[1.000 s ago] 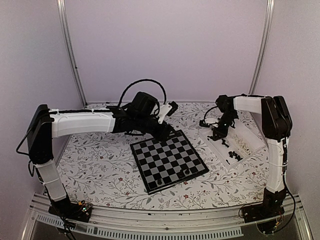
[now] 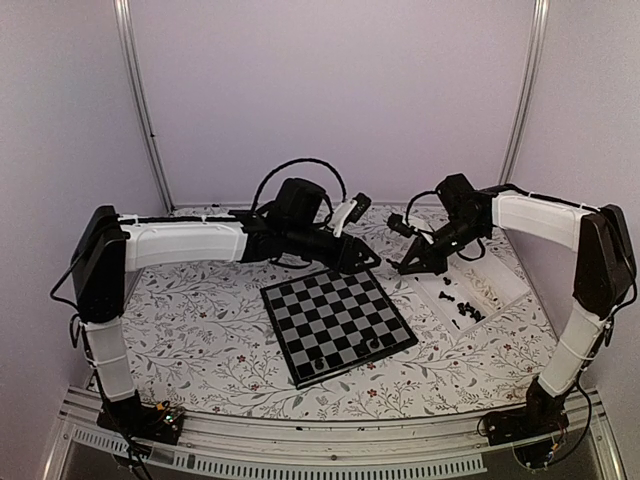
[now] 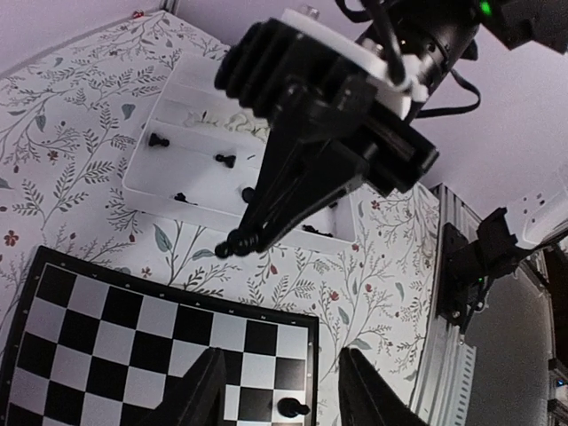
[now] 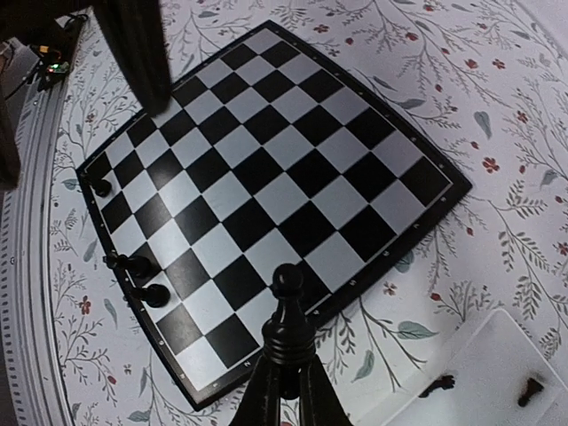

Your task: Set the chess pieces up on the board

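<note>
The checkered board (image 2: 338,325) lies mid-table with several black pieces on its near edge, such as a piece (image 4: 154,295) in the right wrist view. My right gripper is shut on a black chess piece (image 4: 288,324), held sideways above the board's right side. My left gripper hangs above the board, part open with nothing between its fingers, facing the right gripper. The tray (image 2: 470,290) at the right holds loose black and white pieces.
The floral table is clear left of the board and in front of it. The two arms' grippers are close together above the board's far right corner.
The right gripper has risen out of the tray and moved left toward the board with a piece. The left gripper has moved slightly right and up.
</note>
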